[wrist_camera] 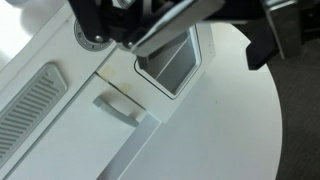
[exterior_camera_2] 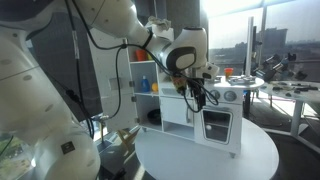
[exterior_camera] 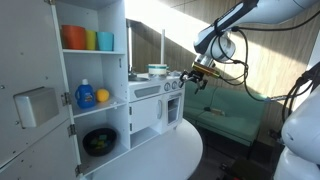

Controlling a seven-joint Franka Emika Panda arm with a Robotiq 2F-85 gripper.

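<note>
In the first exterior view my gripper (exterior_camera: 192, 81) hangs in front of the far right end of the white toy kitchen (exterior_camera: 143, 92). The wrist view has the gripper's dark fingers (wrist_camera: 262, 48) along the top, open, with nothing between them. Below them lie the oven door with its dark window (wrist_camera: 172, 66) and, to its left, a white cabinet door with a grey handle (wrist_camera: 115, 110). In the second exterior view the oven (exterior_camera_2: 216, 126) appears shut, and the gripper is near its upper left. Whether the fingers touch anything cannot be told.
A pot (exterior_camera: 157, 71) stands on the counter. Shelves on the left hold coloured cups (exterior_camera: 90, 40), a blue bottle (exterior_camera: 85, 95), an orange ball (exterior_camera: 102, 95) and a black bowl (exterior_camera: 99, 141). The round white table (exterior_camera_2: 170, 158) in front is clear.
</note>
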